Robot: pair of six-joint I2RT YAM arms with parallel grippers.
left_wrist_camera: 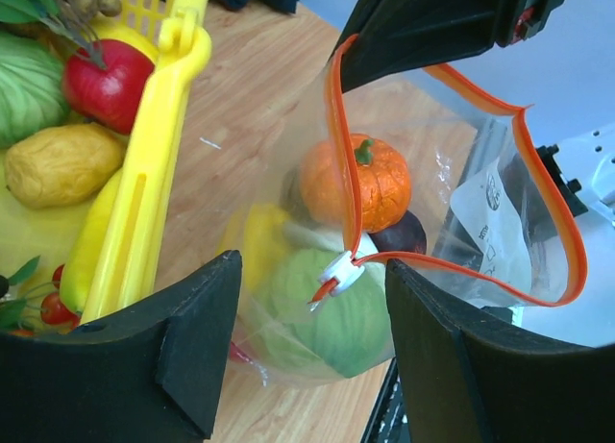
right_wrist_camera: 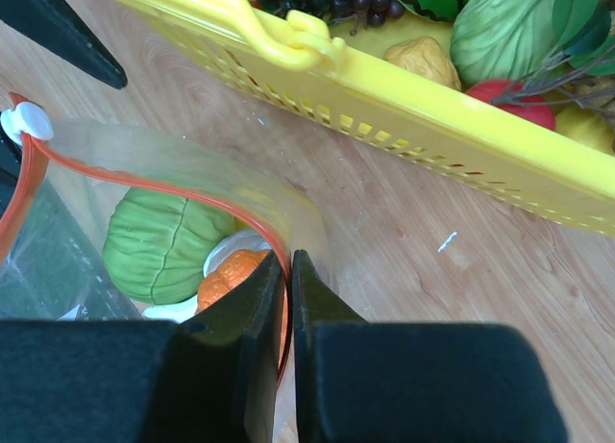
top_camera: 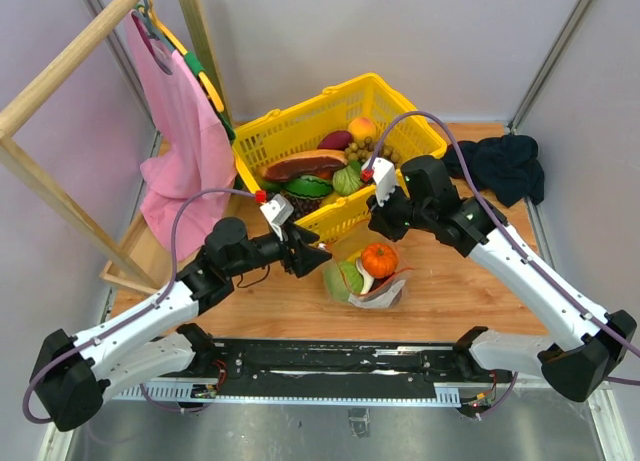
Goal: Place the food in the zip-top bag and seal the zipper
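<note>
A clear zip top bag [top_camera: 372, 299] with an orange zipper edge stands open on the table, with a pumpkin [left_wrist_camera: 380, 188], a green cabbage [right_wrist_camera: 168, 249] and other food inside. Its white slider [left_wrist_camera: 342, 269] sits at the near left corner of the mouth. My left gripper is part open; in its wrist view the slider shows between the fingers, and no contact is visible. My right gripper is shut on the bag's orange rim [right_wrist_camera: 255, 222] at the opposite side of the mouth.
Right behind the bag stands the yellow basket [top_camera: 285, 131], full of toy fruit and vegetables. A pink cloth [top_camera: 185, 146] hangs at the left, and a dark cloth [top_camera: 498, 168] lies at the back right. Bare table [top_camera: 450, 291] lies right of the bag.
</note>
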